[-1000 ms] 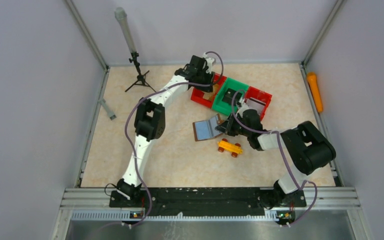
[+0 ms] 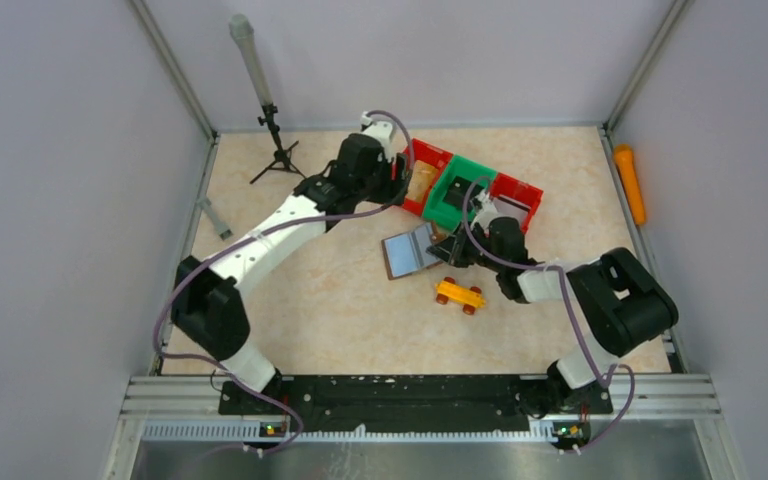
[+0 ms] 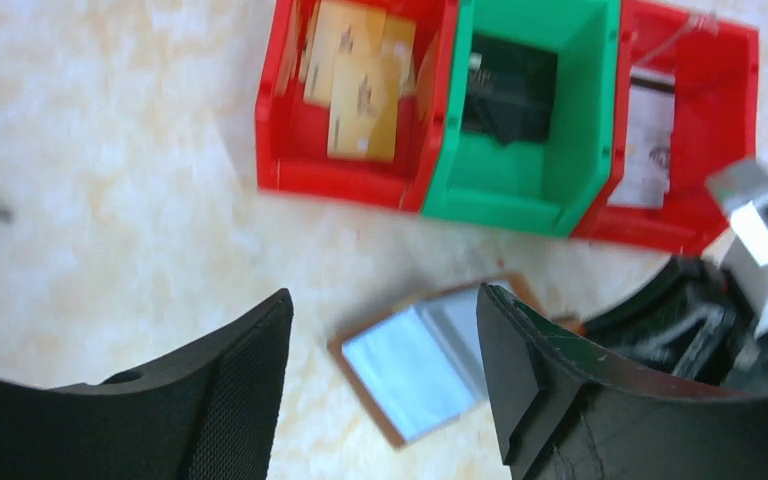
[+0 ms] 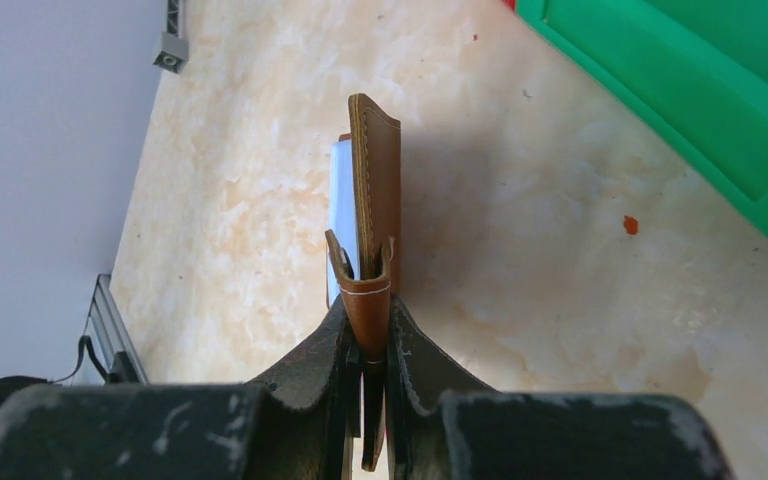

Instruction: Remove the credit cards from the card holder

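The card holder (image 2: 410,253) is held open above the table, brown-edged with pale blue inner faces. In the left wrist view, no card can be made out on the holder's pale faces (image 3: 410,375). My right gripper is shut on the holder's brown edge (image 4: 380,190), which rises nearly upright between the fingers. Well apart in the left wrist view, the fingers of my left gripper have nothing between them. Flat tan pieces that look like cards (image 3: 363,115) lie in the left red bin (image 3: 340,180).
Beside it, a green bin (image 3: 500,210) holds a dark object (image 3: 510,90); another red bin (image 3: 650,230) has pale flat pieces. A yellow toy car (image 2: 460,294) sits just in front of the holder. The table's left front is clear.
My left gripper has backed away from the left red bin, to the left and forward, while its arm swung left. The right gripper and holder have shifted slightly left.
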